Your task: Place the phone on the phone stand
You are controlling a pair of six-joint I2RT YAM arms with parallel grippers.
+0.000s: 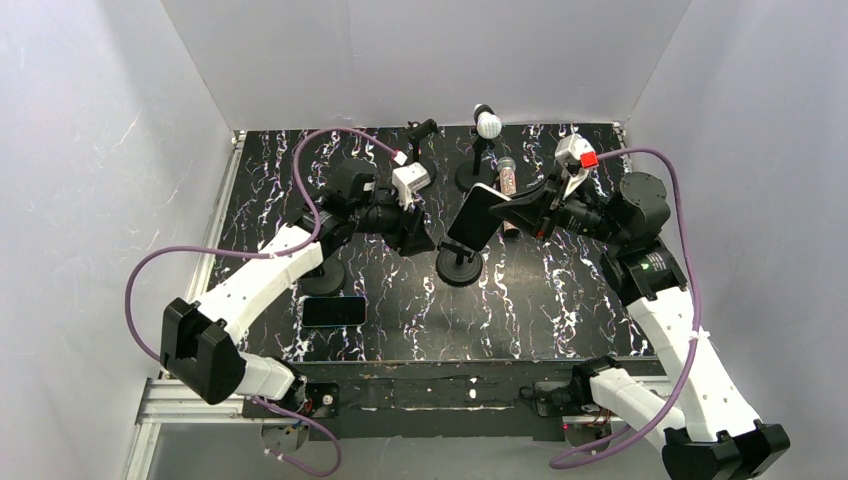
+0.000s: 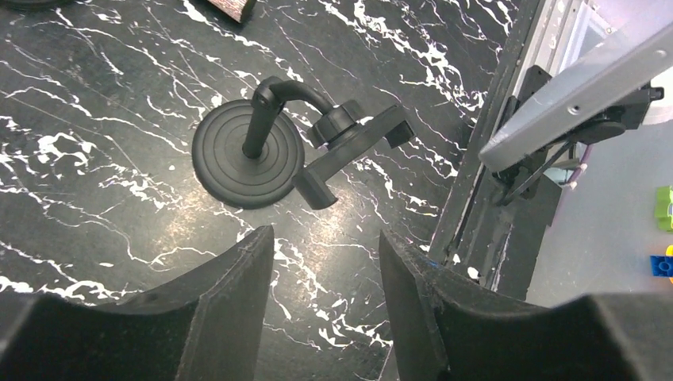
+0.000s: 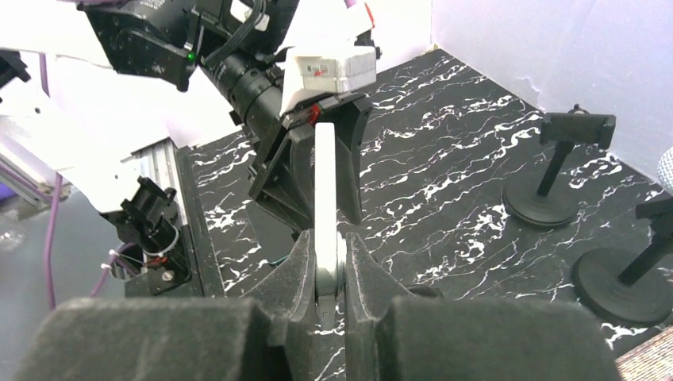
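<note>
A black-screened phone (image 1: 474, 218) is held tilted in my right gripper (image 1: 506, 208), just above the centre stand (image 1: 458, 268); in the right wrist view its pale edge (image 3: 324, 198) stands between the fingertips. In the left wrist view the stand's round base (image 2: 230, 167) and empty-looking cradle (image 2: 349, 151) show, with a pale edge (image 2: 571, 103) at the upper right. My left gripper (image 1: 412, 240) is open left of the stand, nothing between its fingertips. A second phone (image 1: 334, 311) lies flat at the front left.
Other black stands (image 1: 420, 170) are at the back, one bearing a white microphone (image 1: 488, 125). A patterned tube (image 1: 506, 175) lies behind the centre stand, and another base (image 1: 324, 280) is under the left arm. The front middle of the marble table is clear.
</note>
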